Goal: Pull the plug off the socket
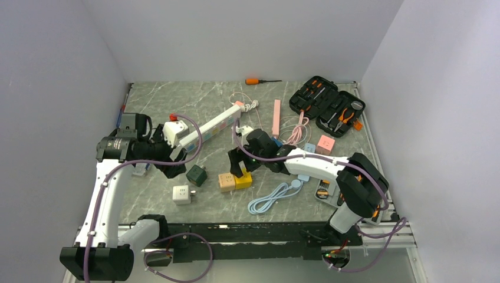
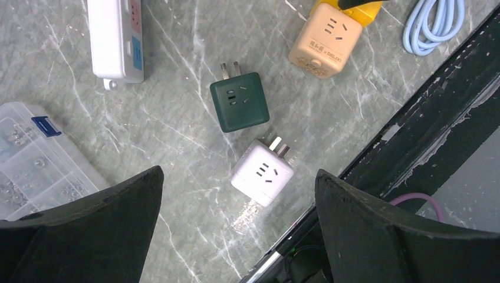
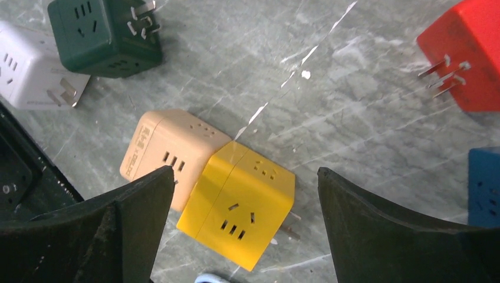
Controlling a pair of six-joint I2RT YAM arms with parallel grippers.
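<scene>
A yellow cube plug (image 3: 244, 203) lies against a tan cube plug (image 3: 177, 138), their sides touching; whether they are joined cannot be seen. Metal prongs of the yellow one stick out on its far side from the tan one. My right gripper is open over the pair, with the yellow cube in view between its fingers but not gripped. In the top view, that hand partly covers the yellow cube (image 1: 243, 181). Off to the left, my left gripper hangs open and empty above a white cube plug (image 2: 263, 173) and a dark green one (image 2: 239, 101).
Red (image 3: 466, 56) and blue (image 3: 484, 186) cubes sit right of my right gripper. A long white power strip (image 1: 212, 130) lies behind, a coiled blue cable (image 1: 271, 199) in front. An open tool case (image 1: 327, 106) stands at back right.
</scene>
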